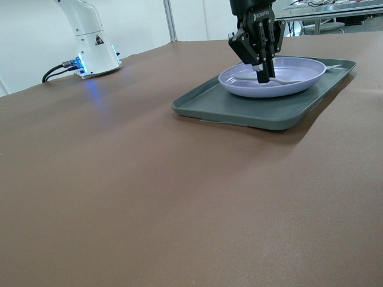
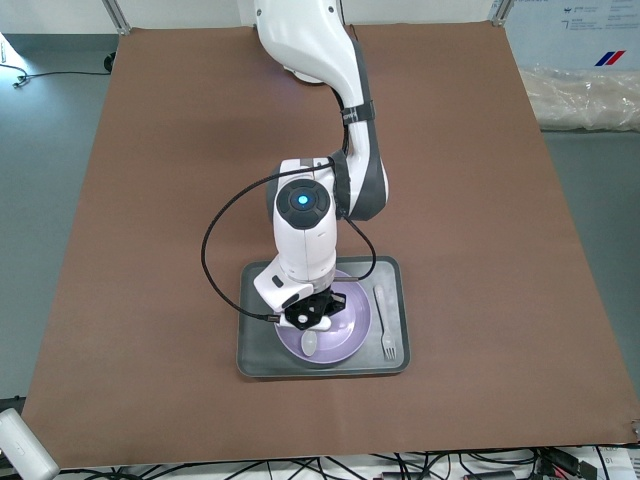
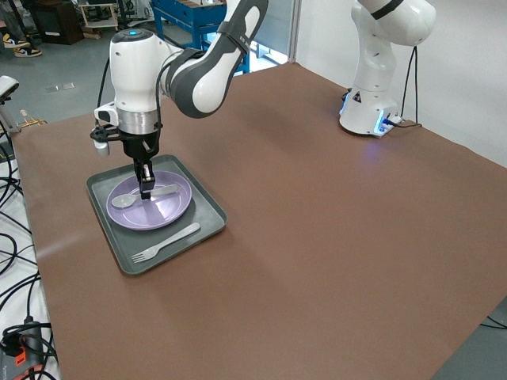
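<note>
A grey-green tray (image 2: 390, 365) (image 1: 197, 106) (image 3: 119, 245) holds a lavender plate (image 2: 355, 315) (image 1: 302, 66) (image 3: 174, 206). A white spoon (image 2: 309, 342) (image 3: 123, 201) lies on the plate. A white fork (image 2: 389, 340) (image 3: 150, 253) lies on the tray beside the plate. My black gripper (image 1: 263, 78) (image 3: 146, 191) points down over the plate, its fingertips low at the spoon's handle. Whether its fingers are open or shut on the handle, I cannot tell; in the left view the arm's head hides them.
The brown table (image 2: 170, 280) is bare around the tray. The white base of my own arm (image 1: 96, 48) (image 3: 368, 95) stands at the table's edge, apart from the tray. Cables (image 2: 300, 470) run along one edge.
</note>
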